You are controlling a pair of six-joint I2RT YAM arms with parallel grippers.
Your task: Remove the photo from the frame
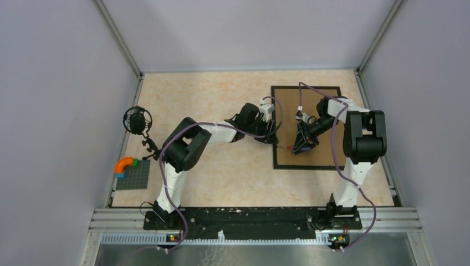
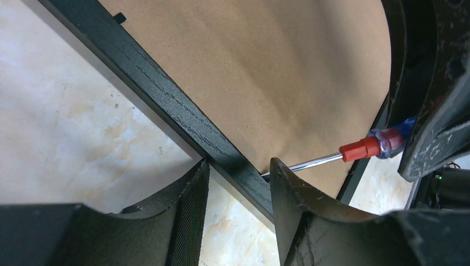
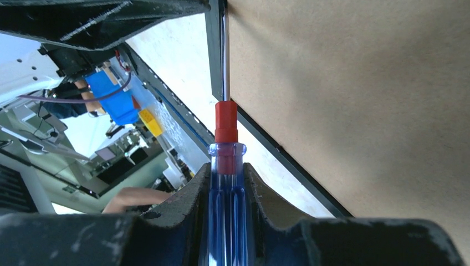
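Note:
The frame [image 1: 290, 167] lies back-up on the right of the table, brown backing [image 2: 277, 72] inside a black border [image 2: 172, 105]. My right gripper [image 1: 299, 149] is shut on a screwdriver [image 3: 226, 205] with a clear blue and red handle; its shaft points leftward in the top view, reaching the inner edge of the left border. My left gripper sits at that left border, fingers parted over it, in front of the screwdriver's tip, which is visible in the left wrist view. A small dark tab [image 2: 119, 18] sticks out from the border's inner edge.
A black wire holder [image 1: 137, 121] stands at the far left, with a grey baseplate [image 1: 133, 177] and orange curved block [image 1: 123, 164] below it. The table's middle and back left are clear.

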